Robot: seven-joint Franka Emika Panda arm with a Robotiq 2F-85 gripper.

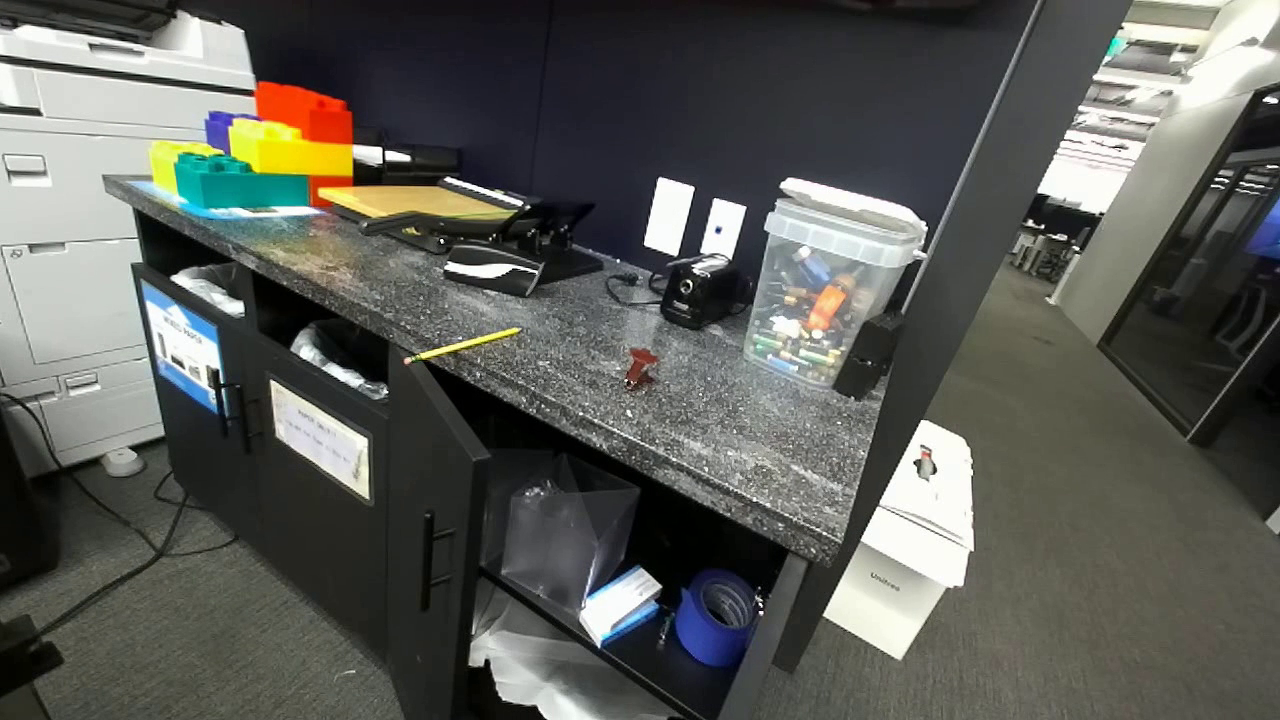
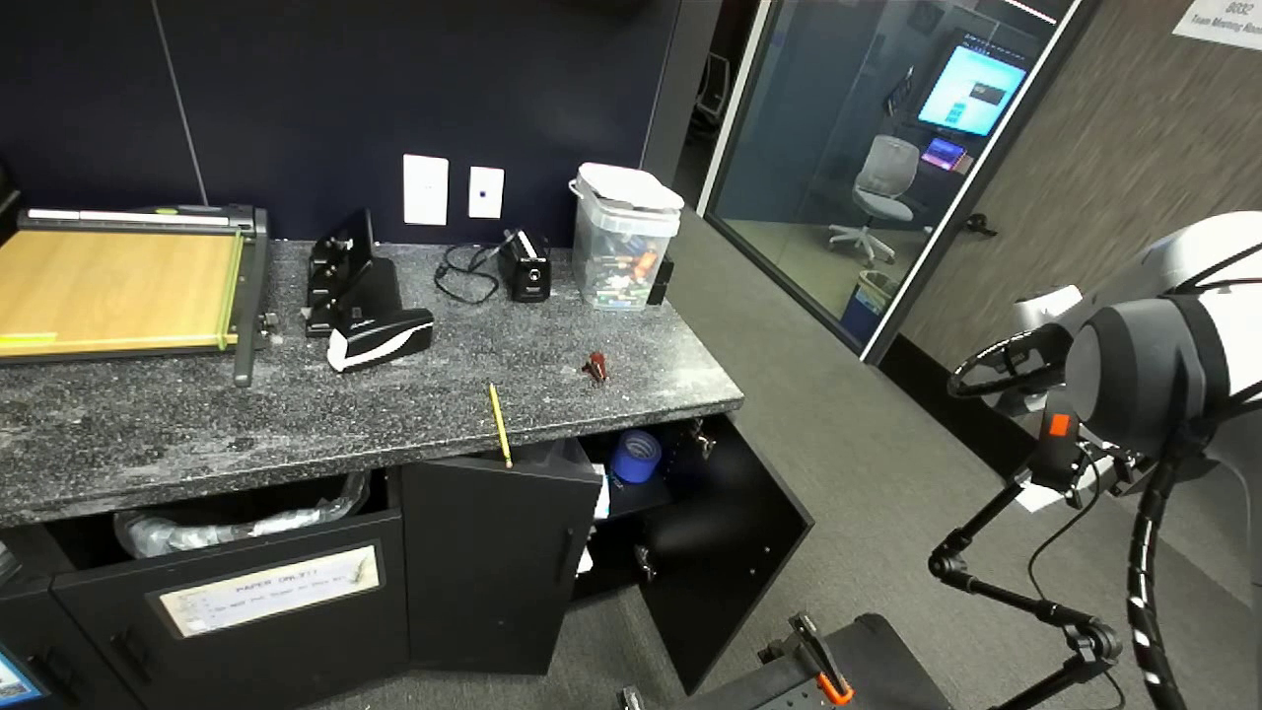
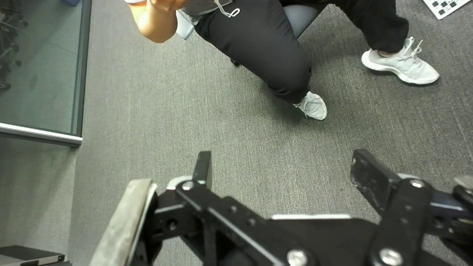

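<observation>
My gripper is open in the wrist view, its two fingers wide apart over bare carpet and nothing between them. In exterior view 2 the arm is at the right, well clear of the cabinet and counter. Both doors of the lower cabinet stand open: the left door and the right door. Inside, on a shelf, are a blue tape roll, a white-and-blue box and a clear plastic bin. A yellow pencil and a dark red clip lie on the countertop.
Along the counter stand a clear tub of batteries, a black pencil sharpener, a stapler and a paper cutter. A person sits near the gripper. Part of the pencil overhangs the counter's front edge.
</observation>
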